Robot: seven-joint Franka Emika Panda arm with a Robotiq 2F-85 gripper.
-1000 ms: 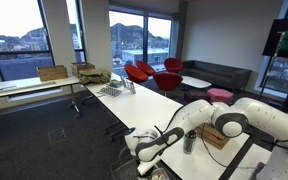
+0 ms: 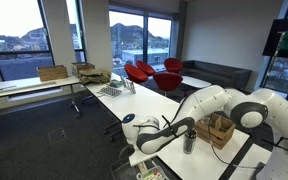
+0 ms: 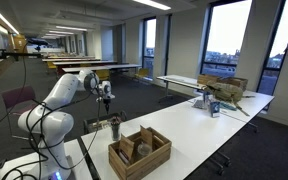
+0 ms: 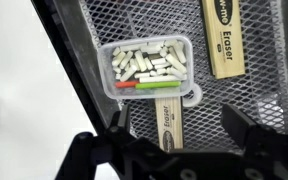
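In the wrist view a clear plastic box (image 4: 147, 65) holds several short white chalk pieces (image 4: 149, 58), with a red stick (image 4: 123, 84) and a green stick (image 4: 160, 85) along one side. It sits in a black mesh tray (image 4: 144, 17). One wooden eraser (image 4: 170, 120) lies partly beneath the box, and another eraser (image 4: 224, 40) is at the upper right. My gripper is open above the tray, its two dark fingers apart and nothing between them. In the first exterior view the gripper (image 2: 140, 160) hangs low over the tray, whose contents are hard to make out.
A wooden box (image 3: 140, 155) stands on the white table (image 3: 189, 135), beside a dark container (image 3: 115, 128). White table lies left of the tray in the wrist view, with a round metal object at its left edge. Cans and other items (image 3: 217, 102) stand farther along the table.
My arm has risen, and the gripper now stands higher over the tray than about a second ago.
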